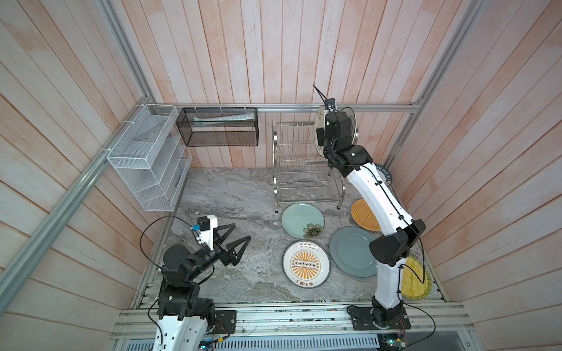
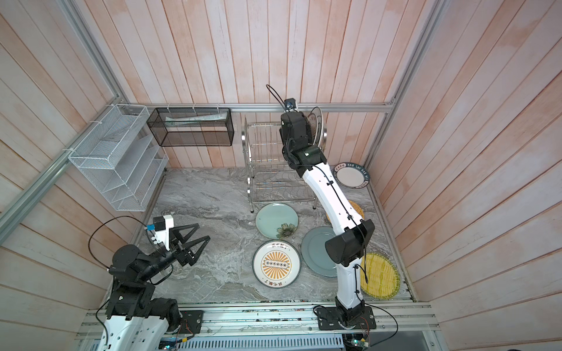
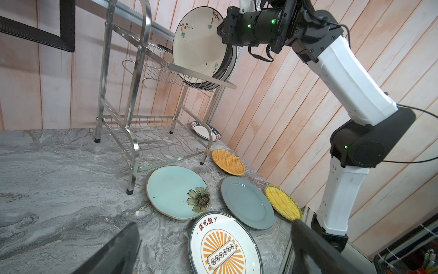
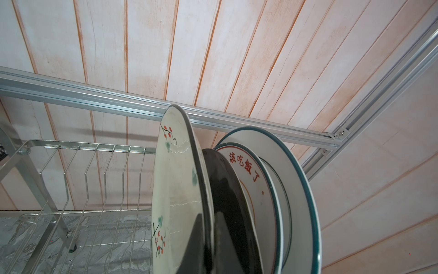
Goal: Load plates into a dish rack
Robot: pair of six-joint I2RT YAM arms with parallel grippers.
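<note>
A metal dish rack [image 1: 275,163] holds several upright plates at its upper right: a cream floral plate [image 4: 175,169], a dark plate [image 4: 228,201] and white rimmed plates [image 4: 292,196]. My right gripper is shut at the edge of the cream plate, which appears pinched at its rim. My left gripper [image 1: 243,237] stands open over the counter at front left, nothing between its fingers. On the counter lie a mint plate [image 1: 298,219], a sunburst plate [image 1: 305,263], a grey plate [image 1: 351,251], a woven orange plate [image 3: 228,160] and a yellow plate [image 3: 282,202].
A small rimmed plate [image 2: 351,174] lies at back right. A black wire basket [image 1: 216,134] and white wire shelves [image 1: 140,163] hang at left. The counter's left half is clear. The rack's upper left slots are empty.
</note>
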